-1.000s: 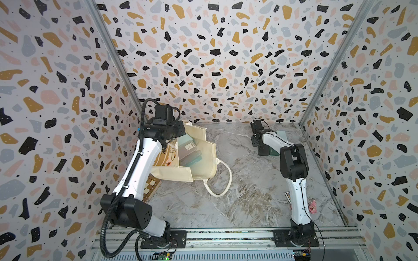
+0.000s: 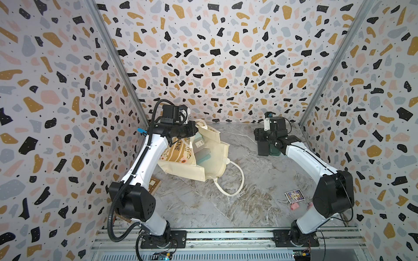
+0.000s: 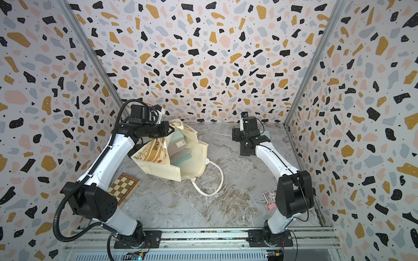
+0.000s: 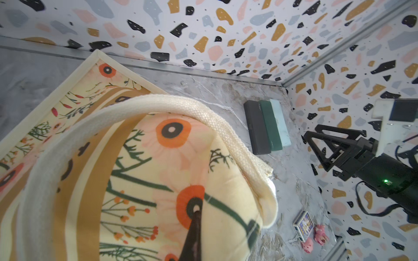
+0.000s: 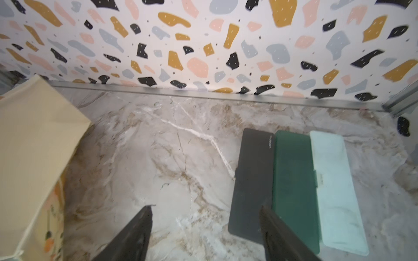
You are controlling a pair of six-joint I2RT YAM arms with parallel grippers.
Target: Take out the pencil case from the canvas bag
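The cream canvas bag [image 2: 215, 158] stands tilted at the left, its mouth facing right and front. Inside it are a pale green box [image 2: 199, 143] with a small label and a bluish-green flat item [image 2: 203, 160]; I cannot tell if either is the pencil case. My left gripper [image 2: 191, 128] is shut at the bag's upper edge, its dark finger [image 4: 191, 241] against the flowered cloth. A white handle [image 4: 174, 104] loops across the left wrist view. Well to the right, my right gripper is open above the table, nothing between its fingers.
Black [image 5: 252, 187], green [image 5: 296, 191] and pale mint [image 5: 337, 191] flat cases lie side by side at the back right. A chessboard [image 3: 124, 189] sits front left; a small picture box [image 4: 303, 226] is front right. The bag's white handle loop lies mid-table.
My left gripper and the bag have shifted right together. The right arm has swung outward and its gripper has moved a little to the right; the flat cases stay put.
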